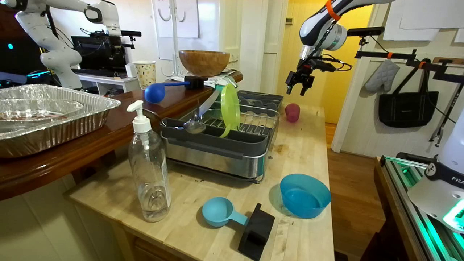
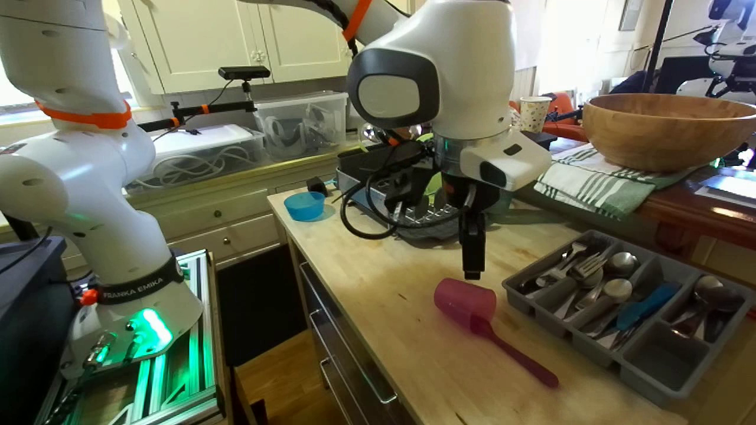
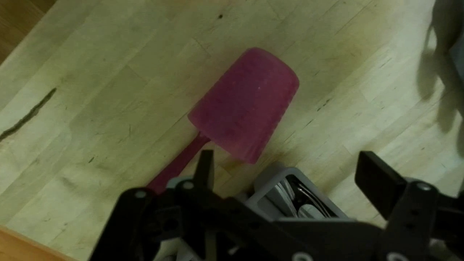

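On the wooden counter a dark pink scoop [image 2: 464,302] lies on its side, its handle pointing toward the near right in the second exterior view. The wrist view shows its cup [image 3: 248,104] ahead of the fingertips, with part of the handle [image 3: 180,163] hidden behind the left finger. My gripper is open and empty, its two fingers wide apart. In the first exterior view the gripper [image 1: 296,90] hangs above the counter, over the pink scoop [image 1: 292,112] and clear of it.
Beside the scoop sits a grey cutlery tray [image 2: 680,379] full of utensils. Farther along the counter are a dish rack [image 1: 208,158], a blue bowl [image 1: 305,195], a light-blue scoop [image 1: 218,211] and a pump bottle [image 1: 150,174]. A wooden bowl [image 2: 666,131] stands on the raised ledge.
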